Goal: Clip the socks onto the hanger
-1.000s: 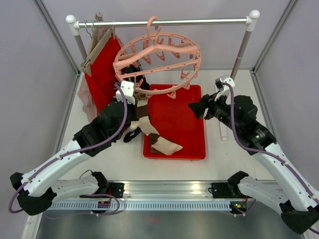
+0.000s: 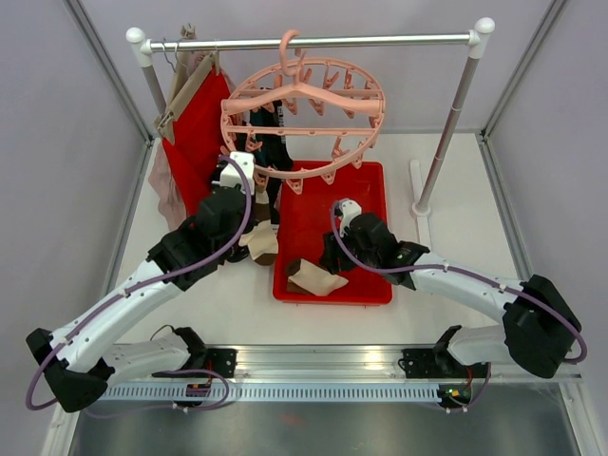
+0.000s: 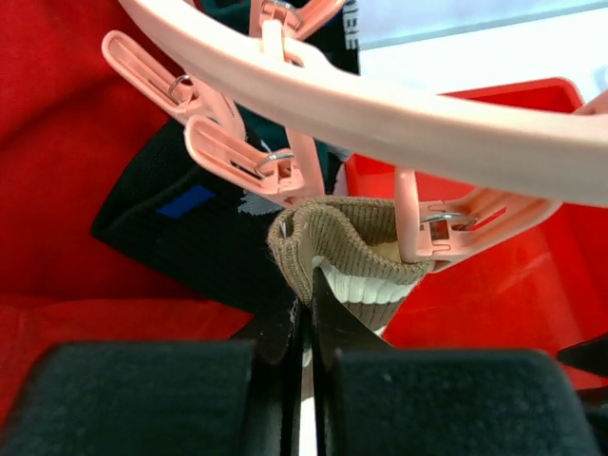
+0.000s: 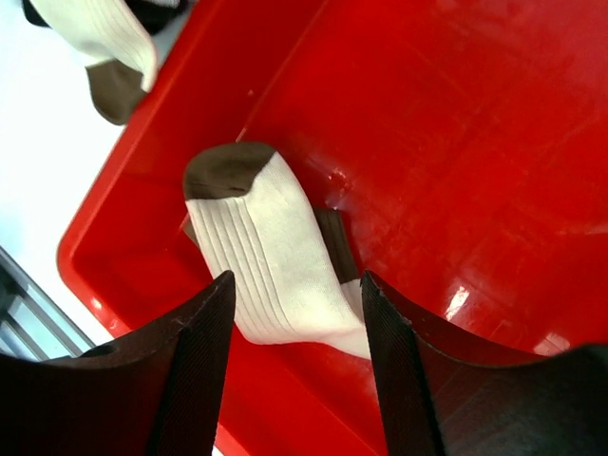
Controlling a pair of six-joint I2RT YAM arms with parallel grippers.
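Note:
The round pink clip hanger (image 2: 302, 95) hangs from the metal bar, with dark socks (image 3: 204, 214) clipped on its left side. In the left wrist view, my left gripper is shut on the cuff of a cream-and-brown sock (image 3: 366, 261). One pink clip (image 3: 456, 223) sits at the cuff's right edge, and the sock's foot (image 2: 259, 239) hangs down below. Another cream-and-brown sock (image 4: 275, 252) lies folded in the near left corner of the red bin (image 2: 375, 214). Above it, my right gripper is open, nothing between its fingers.
Red cloth (image 2: 199, 133) hangs on the bar left of the hanger, close to my left arm. The metal rack's right post (image 2: 446, 133) stands on the right. Most of the bin floor is bare.
My right gripper has come left and down toward the sock in the bin. The hanger has swung slightly. My left gripper and its hanging sock have shifted a little.

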